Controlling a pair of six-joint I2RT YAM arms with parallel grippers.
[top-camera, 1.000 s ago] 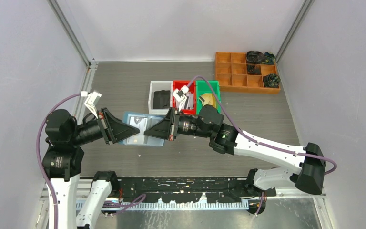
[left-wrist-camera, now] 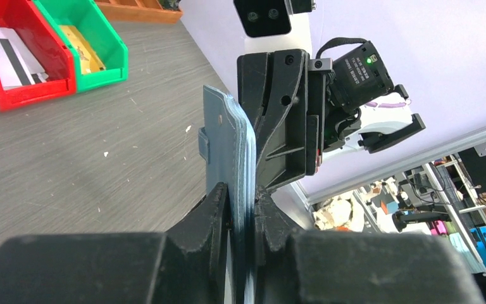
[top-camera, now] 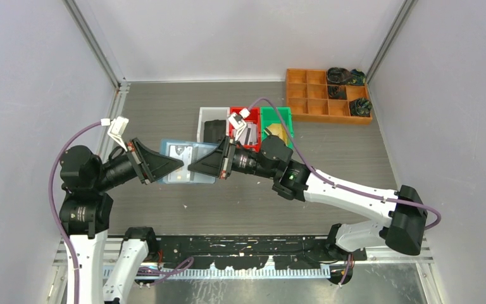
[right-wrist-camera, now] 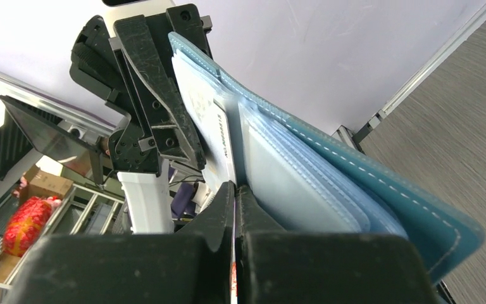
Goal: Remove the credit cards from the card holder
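The light-blue card holder is held roughly flat between both arms, seen edge-on in the left wrist view. My left gripper is shut on it. My right gripper is shut at the holder's opening; in the right wrist view its fingertips meet beside a white card with printed digits, among clear sleeves and the blue cover. Whether anything lies between the right fingertips is hard to see.
Behind the holder stand a white bin, a red bin and a green bin. An orange compartment tray with dark items is at the back right. The front of the grey floor is clear.
The holder and both grippers have shifted slightly left and up in the top view. The right arm's rear joint has also moved a little left and up.
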